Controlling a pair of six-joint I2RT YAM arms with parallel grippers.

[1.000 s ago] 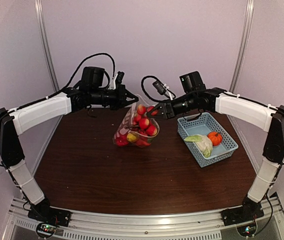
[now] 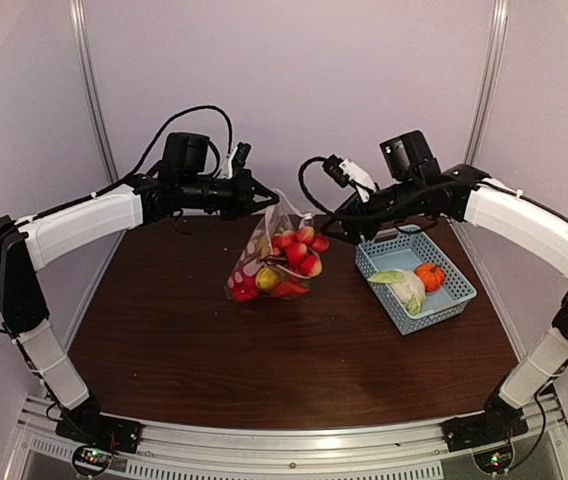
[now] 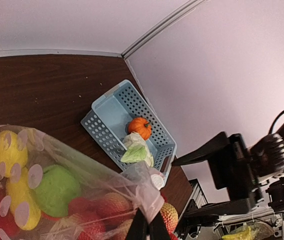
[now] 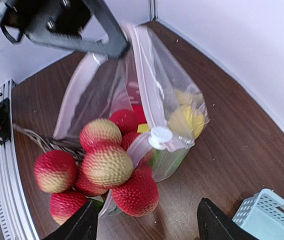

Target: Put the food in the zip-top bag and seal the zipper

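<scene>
A clear zip top bag (image 2: 264, 265) full of red, yellow and green food hangs from my left gripper (image 2: 264, 195), which is shut on its top edge. In the left wrist view the bag (image 3: 97, 180) fills the lower left. Red fruits (image 4: 107, 165) bulge at the bag's open mouth in the right wrist view, below its white zipper strip. My right gripper is open, facing the mouth from the right, with space between it and the fruits.
A blue plastic basket (image 2: 372, 262) at the right holds a cabbage (image 2: 409, 292) and an orange pumpkin (image 2: 430, 276). The front and left of the table are clear.
My right gripper has drawn back to the right, away from the bag's mouth. The left one stays in place, and the fruits at the mouth have shifted a little.
</scene>
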